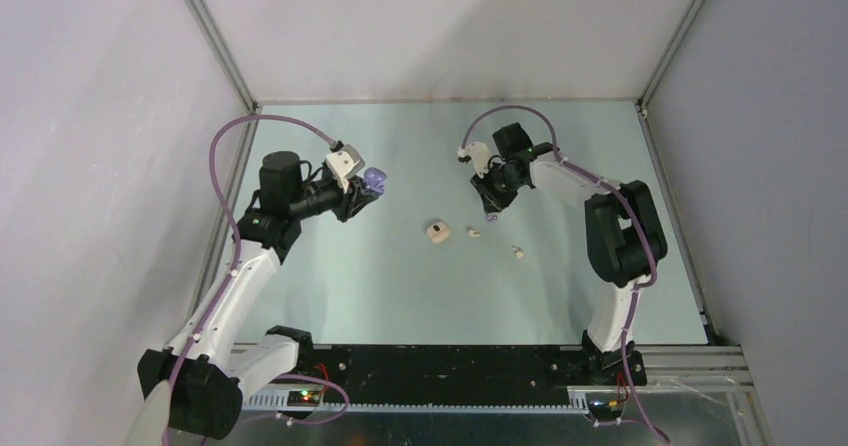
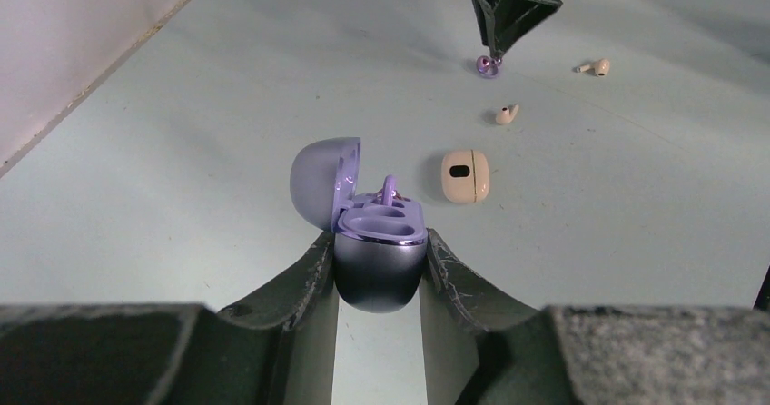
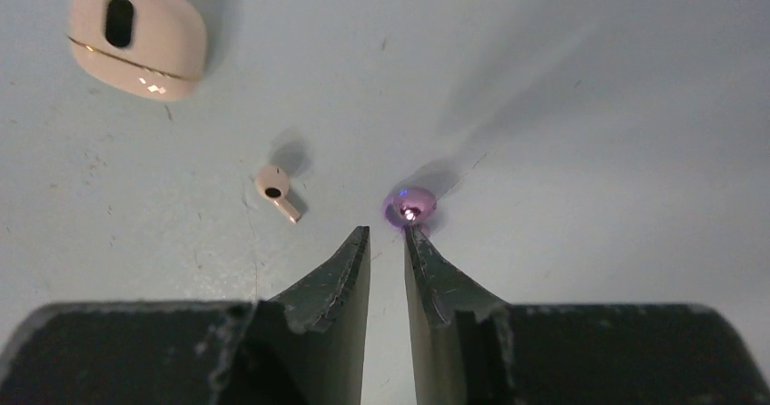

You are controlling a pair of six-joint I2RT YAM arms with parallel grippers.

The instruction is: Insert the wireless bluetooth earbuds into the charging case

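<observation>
My left gripper is shut on an open purple charging case (image 2: 377, 242), lid up, with one bud visible in it; from above, the case (image 1: 375, 180) is at the left. My right gripper hangs low over a loose purple earbud (image 3: 413, 207), its fingers a narrow gap apart with nothing seen between them; the bud lies just beyond the tips. In the left wrist view that bud (image 2: 488, 66) is under the right gripper.
A closed beige case (image 3: 136, 37) and beige earbuds (image 2: 506, 114) lie on the table (image 1: 400, 296). The table's front middle is clear.
</observation>
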